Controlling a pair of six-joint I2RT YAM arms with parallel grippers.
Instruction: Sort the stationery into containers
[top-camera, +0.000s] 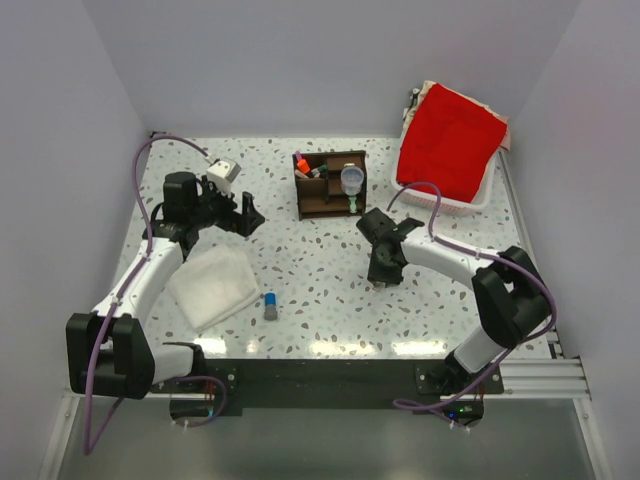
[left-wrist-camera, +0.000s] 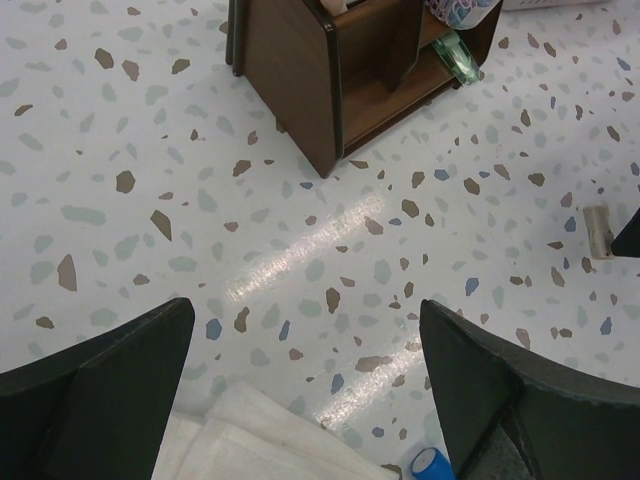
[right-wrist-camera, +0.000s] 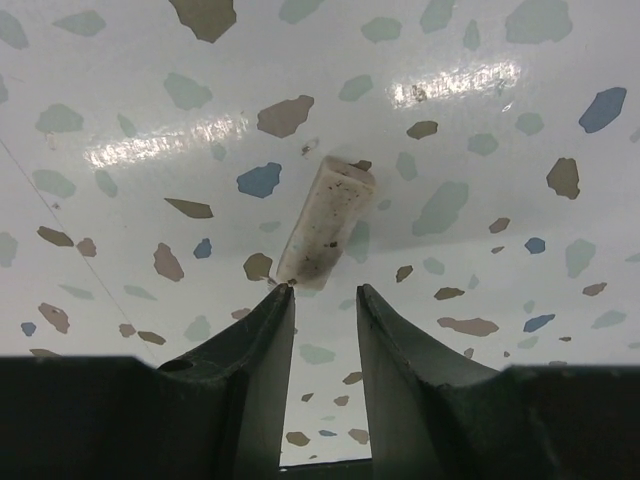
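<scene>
A small whitish eraser-like block (right-wrist-camera: 325, 222) lies on the speckled table, seen slanted in the right wrist view and at the right edge of the left wrist view (left-wrist-camera: 598, 232). My right gripper is part open just short of its near end, with nothing between the fingers. Over the left of the table, my left gripper (top-camera: 252, 215) stands open and empty. A blue-capped grey item (top-camera: 270, 306) lies by the white cloth. The brown wooden organizer (top-camera: 313, 208) at the back holds several items, among them a clear cup (top-camera: 352, 180) and a green piece (top-camera: 352, 204).
A white basket (top-camera: 450, 205) with a red cloth (top-camera: 450, 145) fills the back right. The folded white cloth (top-camera: 213, 285) covers the left front. Between cloth and right arm the table is clear except for the blue-capped grey item.
</scene>
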